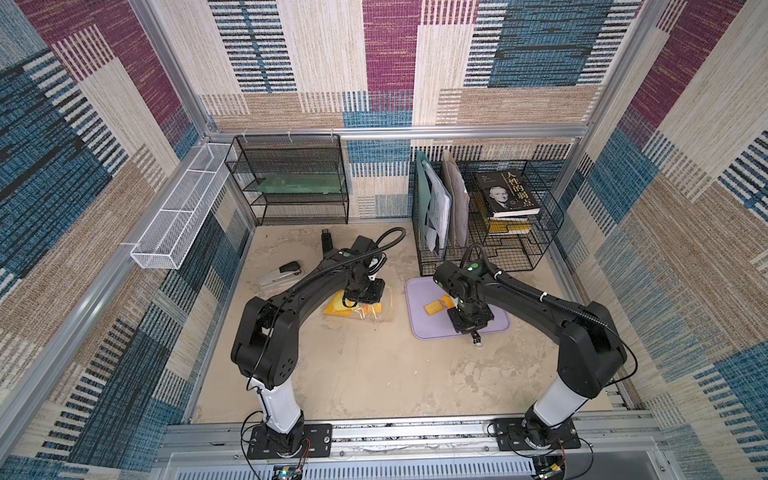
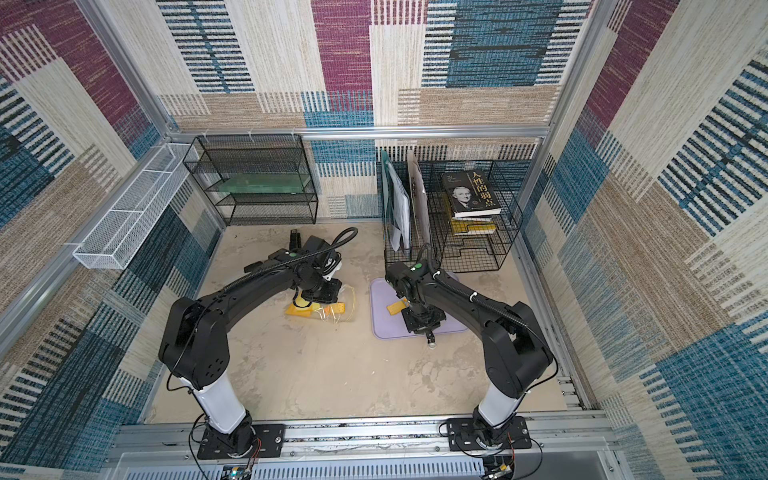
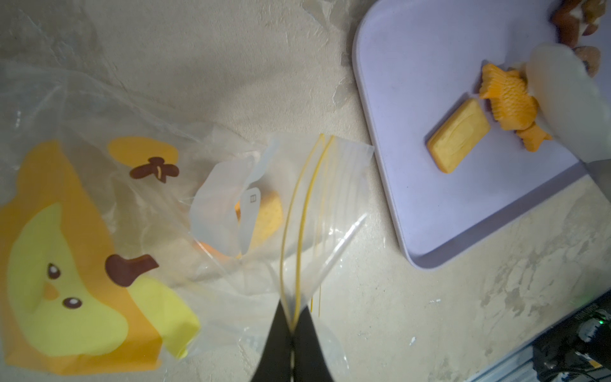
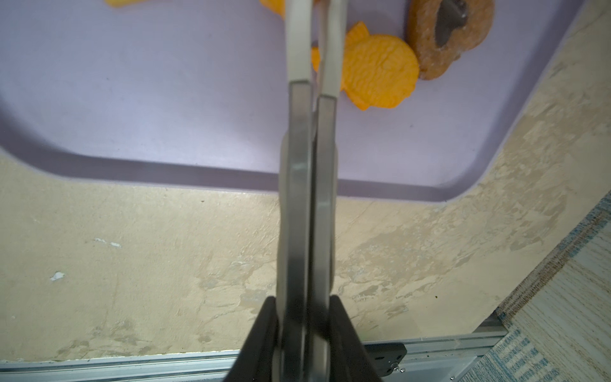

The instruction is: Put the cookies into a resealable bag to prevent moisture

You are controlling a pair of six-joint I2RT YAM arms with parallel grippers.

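Observation:
A clear resealable bag (image 3: 140,299) with an animal print lies on the left; an orange cookie (image 3: 267,219) shows through it. My left gripper is shut on the bag's edge beside its yellow seal lines, and the mouth stands partly apart. My right gripper is shut on metal tongs (image 4: 298,146) with white tips, reaching over the purple tray (image 4: 159,172). The tips lie close together by the orange fish cookies (image 3: 512,98); whether they pinch one cannot be told. A rectangular cookie (image 3: 458,135) and brown cookies (image 4: 474,19) lie on the tray.
A stapler (image 1: 281,274) and a black object (image 1: 326,240) lie behind the left arm. At the back stand a wire rack (image 1: 292,220) and a wire file holder (image 1: 512,260) with folders and books. The front middle of the table is clear.

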